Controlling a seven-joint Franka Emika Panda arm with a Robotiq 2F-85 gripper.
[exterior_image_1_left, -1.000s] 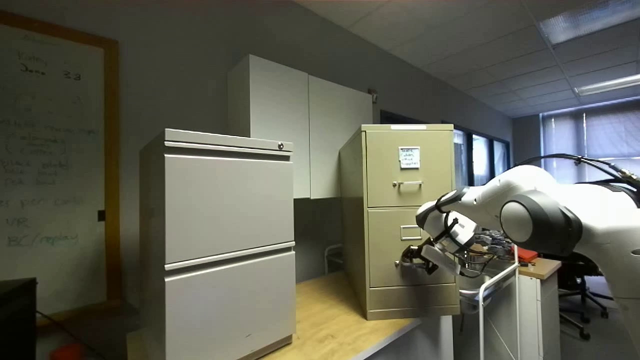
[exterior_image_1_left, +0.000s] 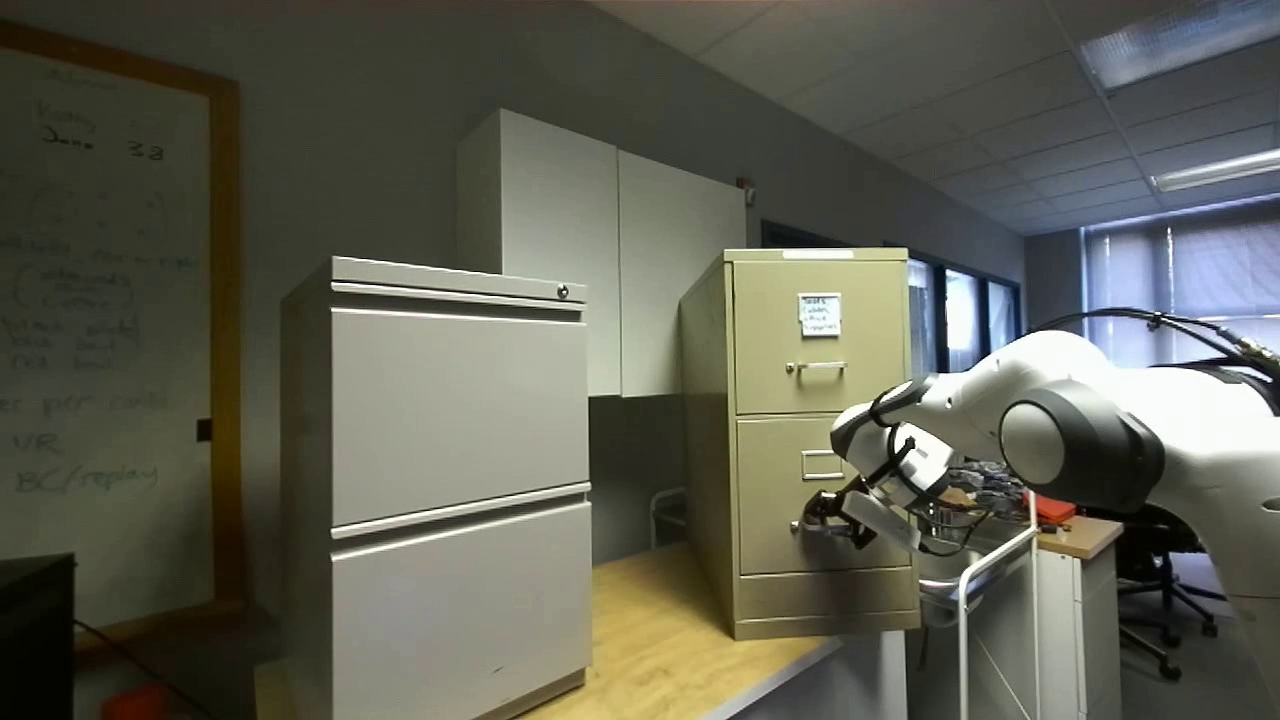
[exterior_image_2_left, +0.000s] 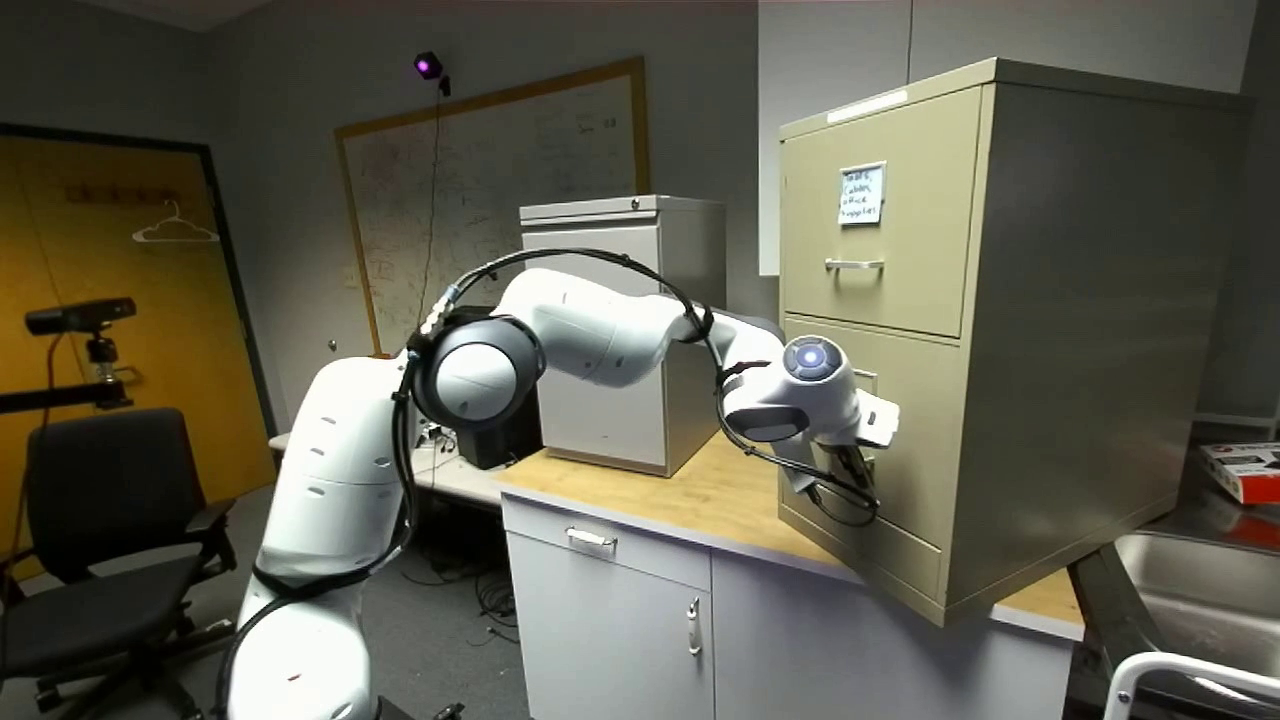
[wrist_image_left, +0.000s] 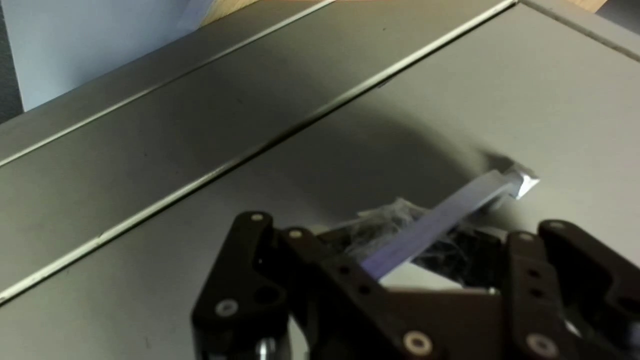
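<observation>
A tan filing cabinet (exterior_image_1_left: 708, 420) stands with both drawers closed. At the handle of its lower drawer (exterior_image_1_left: 768, 486) is my gripper (exterior_image_1_left: 811, 516), the arm reaching in from the right in exterior view 1. The wrist view shows the handle bar (wrist_image_left: 444, 213) slanting across my gripper, close against its fingertips, which are wrapped in clear film. My fingers are shut. Whether the bar is pinched between the fingers or only lies against them, I cannot tell; its lower end is hidden by the black finger links.
The tan cabinet's upper drawer (exterior_image_1_left: 768, 348) has its own handle and a paper label (exterior_image_1_left: 819, 314). A grey cabinet (exterior_image_1_left: 462, 420) stands to the left on the wooden counter (exterior_image_1_left: 654, 612). A white-railed cart (exterior_image_1_left: 963, 624) is close below the arm. Beside the tan cabinet is a sink (exterior_image_2_left: 1200, 588).
</observation>
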